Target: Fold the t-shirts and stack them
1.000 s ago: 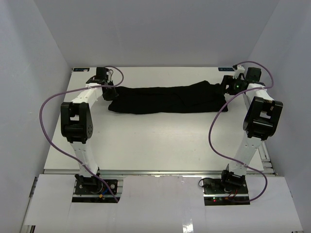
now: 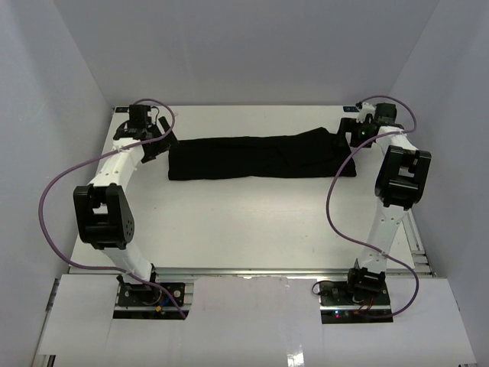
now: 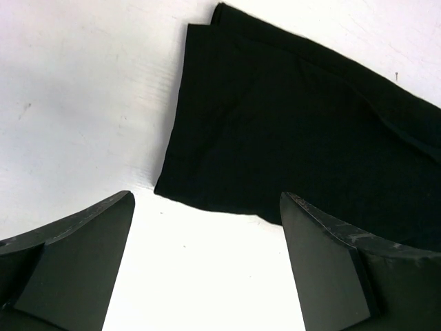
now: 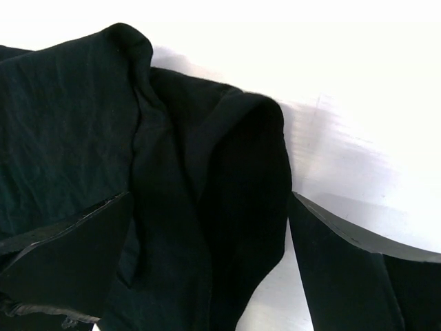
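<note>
A black t shirt (image 2: 260, 159) lies as a long narrow strip across the upper middle of the table. Its left end (image 3: 241, 124) is mostly flat, with a second layer showing along the far edge. The right end (image 4: 172, 152) is rumpled, with raised folds. My left gripper (image 2: 165, 145) is just left of the shirt, open, with nothing between its fingers. Over the shirt's right end hangs my right gripper (image 2: 353, 138), also open; cloth shows below and between its fingers but is not gripped.
The white table (image 2: 260, 225) is bare in front of the shirt, and a clear strip runs behind it. Grey walls (image 2: 237, 53) stand at the back and both sides. Purple cables hang along both arms.
The left gripper has let go of the shirt's left end and moved left, away from it; that end now lies flatter. The right gripper has shifted slightly left over its end.
</note>
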